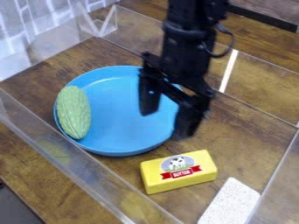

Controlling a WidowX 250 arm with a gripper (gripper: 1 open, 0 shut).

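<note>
My gripper (pixel 170 109) hangs open and motion-blurred over the right half of a blue round plate (pixel 107 131), hiding part of it. A pale green cabbage-like piece (pixel 73 112) lies on the plate's left side. Below and right of the plate lies a yellow butter box (pixel 179 171) with a cow label, with nothing held between the fingers above it.
A white speckled block (pixel 230 205) lies at the bottom right. The wooden table (pixel 52 70) has bare areas around the plate. Clear wall-like edges run along the left and right.
</note>
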